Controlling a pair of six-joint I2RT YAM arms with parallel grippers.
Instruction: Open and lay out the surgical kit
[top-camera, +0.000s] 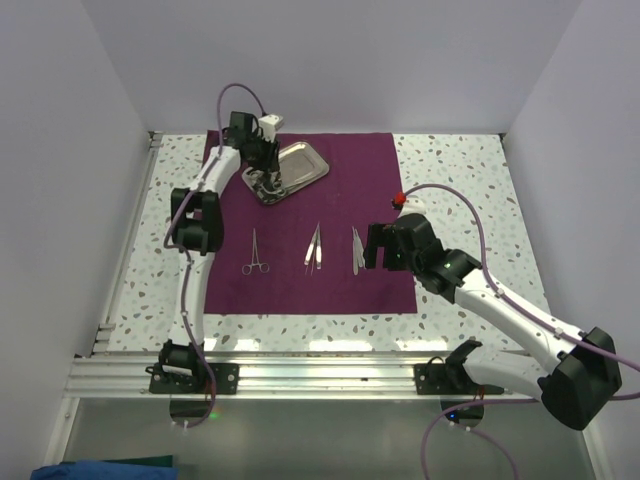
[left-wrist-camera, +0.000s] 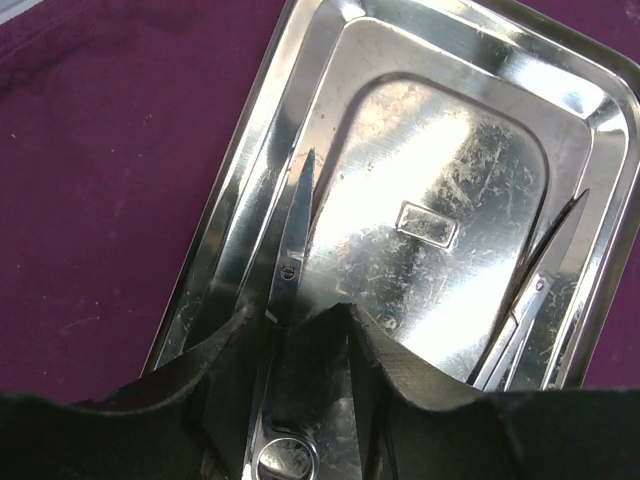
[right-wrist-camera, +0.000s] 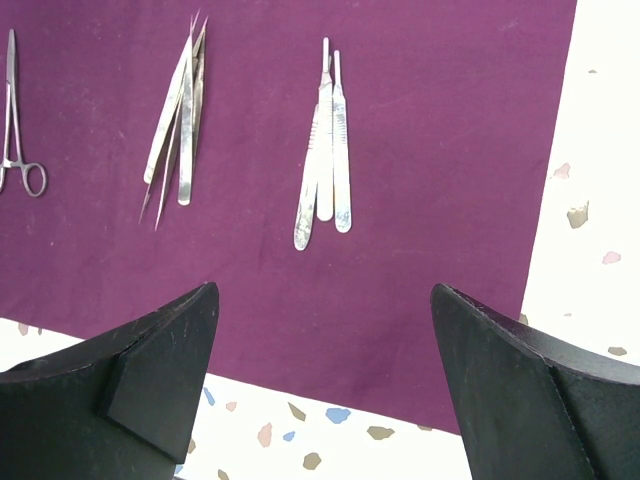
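My left gripper is open low over the steel tray, its fingertips either side of a pair of scissors lying along the tray's left side. A second pair of scissors lies at the tray's right. On the purple cloth are a hemostat, a group of tweezers and several scalpel handles. My right gripper stands open above the cloth's right side, nothing between its fingers.
The purple cloth has clear room right of the tray and along its front. Speckled table surface surrounds it. A blue item sits at the lower left, off the table.
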